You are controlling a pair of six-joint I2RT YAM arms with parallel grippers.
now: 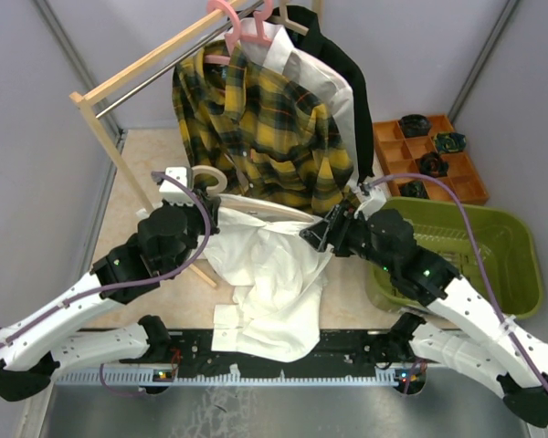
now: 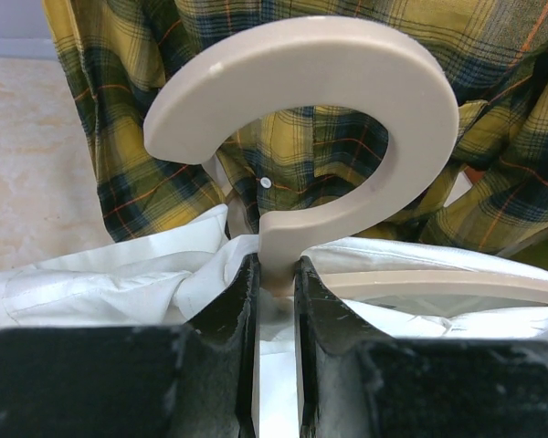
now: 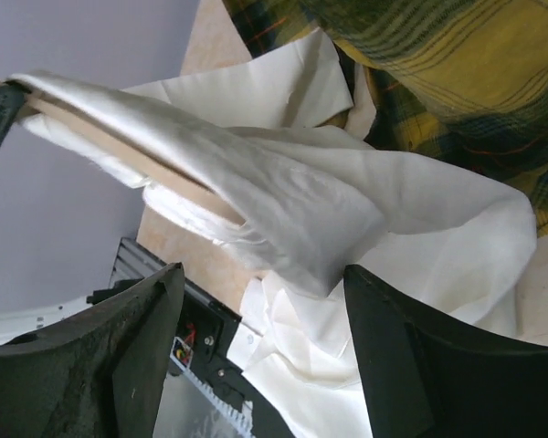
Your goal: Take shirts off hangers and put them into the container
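The beige hanger [image 2: 301,68] fills the left wrist view, its hook upright; my left gripper is shut on the neck below the hook. A white shirt [image 1: 272,301] drapes over the hanger's arms and hangs down in front of the plaid shirt. In the right wrist view, one hanger arm [image 3: 137,160] runs into the shirt, whose cloth [image 3: 324,219] covers its end. My right gripper stands part open at this covered end, its right finger [image 3: 370,292] close by the cloth. Whether the fingers touch the cloth cannot be made out.
A plaid shirt [image 1: 256,128], a white shirt [image 1: 324,78] and a dark garment hang on the wooden rack [image 1: 155,50] behind. To the right stand a green basket [image 1: 530,228] and an orange divided tray [image 1: 393,146].
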